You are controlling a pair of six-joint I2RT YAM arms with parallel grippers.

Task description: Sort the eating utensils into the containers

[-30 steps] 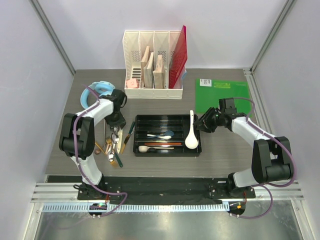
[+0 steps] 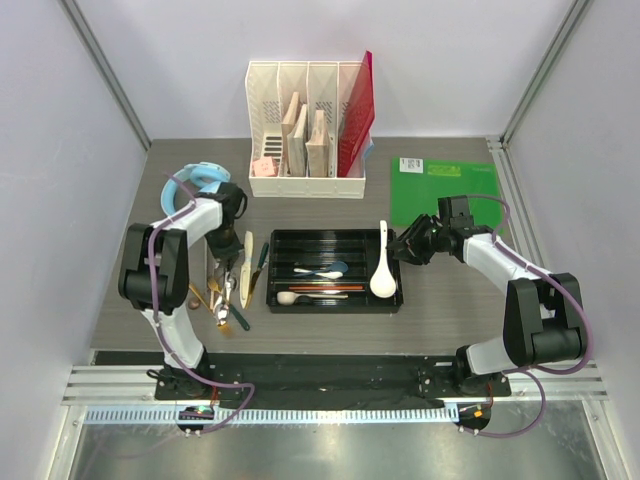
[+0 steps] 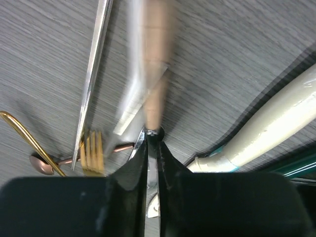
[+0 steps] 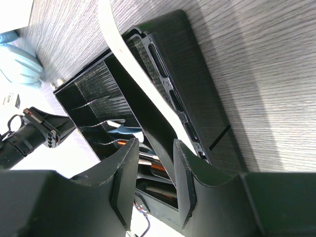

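In the top view my left gripper (image 2: pixel 224 248) is low over the utensil pile at the left. Its fingers stand close together in the left wrist view, and a blurred wooden handle (image 3: pixel 157 44) meets their tips; whether they grip it cannot be told. A golden fork (image 3: pixel 92 152) and a cream-handled utensil (image 3: pixel 276 118) lie around them. The black divided tray (image 2: pixel 320 240) holds several utensils, and a large white spoon (image 2: pixel 383 275) rests across its right end. My right gripper is open at that end, the white spoon's long handle (image 4: pixel 143 79) passing just beyond its fingers.
A white rack (image 2: pixel 305 186) with a red panel (image 2: pixel 357 115) stands at the back. The green sheet (image 2: pixel 440 185) lies back right, and a pale blue ring-shaped object (image 2: pixel 175 195) sits back left. Bare table lies in front of the right gripper.
The left gripper has shifted slightly left and forward over the pile. The cream-handled utensil, earlier partly covered, now shows clear to its right. The right arm and tray have not moved.
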